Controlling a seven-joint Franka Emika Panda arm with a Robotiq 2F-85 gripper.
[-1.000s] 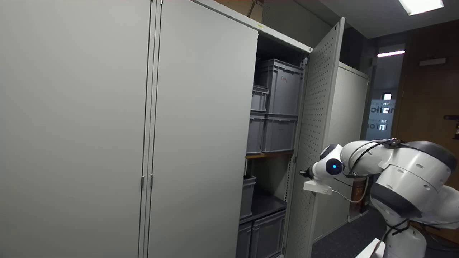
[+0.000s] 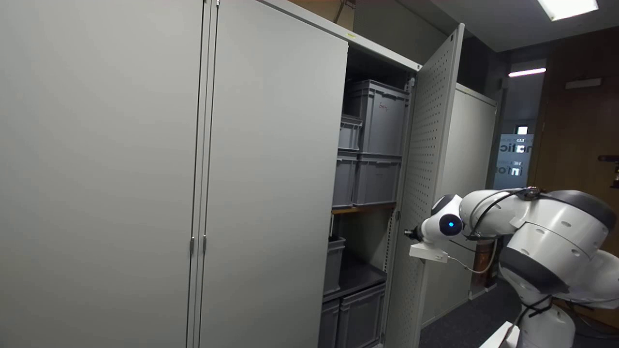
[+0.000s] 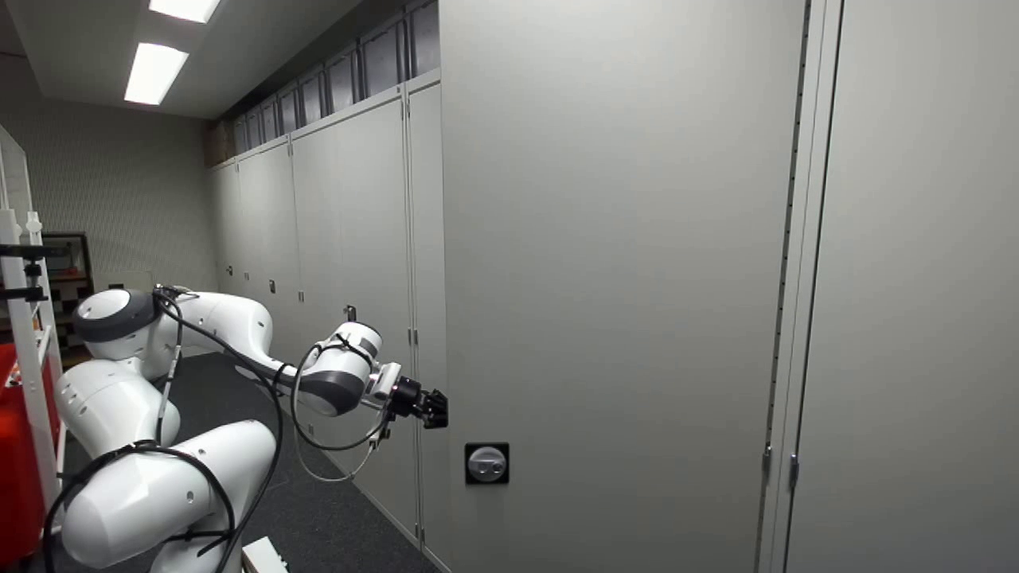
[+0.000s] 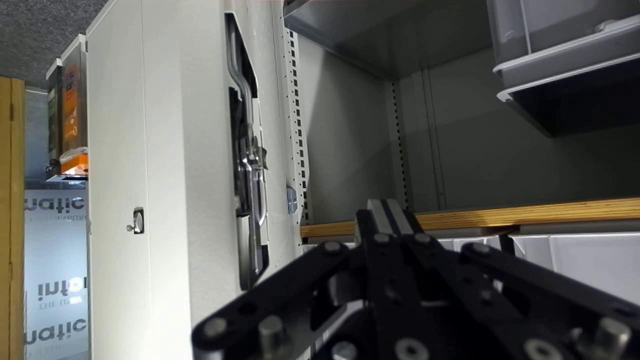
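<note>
My gripper is shut, its fingertips together with nothing visible between them. In exterior view 1 the cabinet door (image 2: pixel 432 133) stands swung outward, its perforated inner face toward the shelves, and my gripper (image 2: pixel 409 234) appears in front of that inner face. The wrist view has the door's edge (image 4: pixel 207 150) to the left of my fingers, with a dark latch mechanism (image 4: pixel 249 162) set in it. Whether the fingers touch the door cannot be told. In exterior view 2 my gripper (image 3: pixel 435 409) is beside a closed-looking grey panel (image 3: pixel 611 239).
Grey crates (image 2: pixel 380 116) fill the upper shelves, and more crates (image 2: pixel 362 316) stand low down. A wooden-edged shelf (image 4: pixel 540 215) crosses behind my fingers in the wrist view. The neighbouring cabinet door (image 2: pixel 278 162) is shut. Dark floor (image 2: pixel 476 313) lies open beside the arm.
</note>
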